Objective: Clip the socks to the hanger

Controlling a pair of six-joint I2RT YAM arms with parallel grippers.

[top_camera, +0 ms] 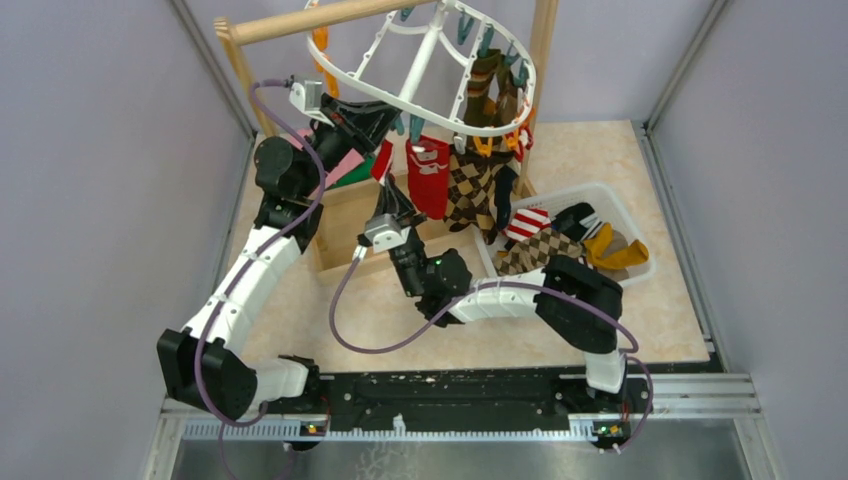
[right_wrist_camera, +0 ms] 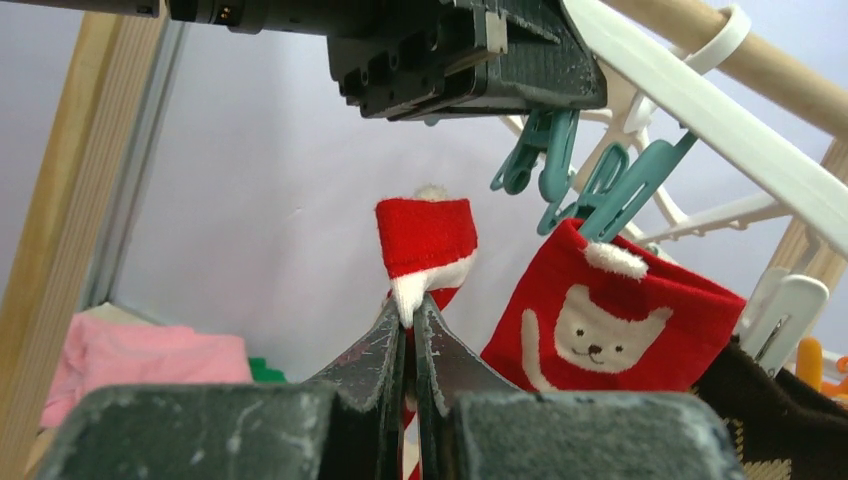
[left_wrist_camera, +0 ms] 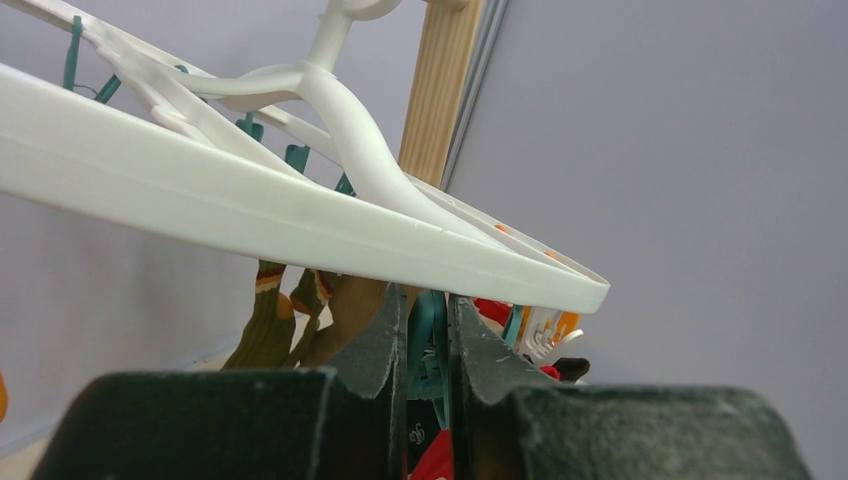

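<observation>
My left gripper is shut on a teal clip (left_wrist_camera: 430, 365) under the rim of the white round hanger (top_camera: 408, 104). Just below it in the top view, my right gripper is shut on a red-and-white sock (right_wrist_camera: 425, 235), held upright with its top below and left of that clip. Beside it a red cat sock (right_wrist_camera: 620, 330) hangs from a teal clip (right_wrist_camera: 640, 180). Brown checkered socks (top_camera: 470, 190) and olive socks (left_wrist_camera: 260, 320) also hang from the hanger.
A white basket (top_camera: 640, 260) of loose socks stands at the right. An open wooden box (top_camera: 348, 258) sits under the hanger, with pink cloth (right_wrist_camera: 150, 365) at the back left. The wooden frame's posts (top_camera: 540, 60) flank the hanger.
</observation>
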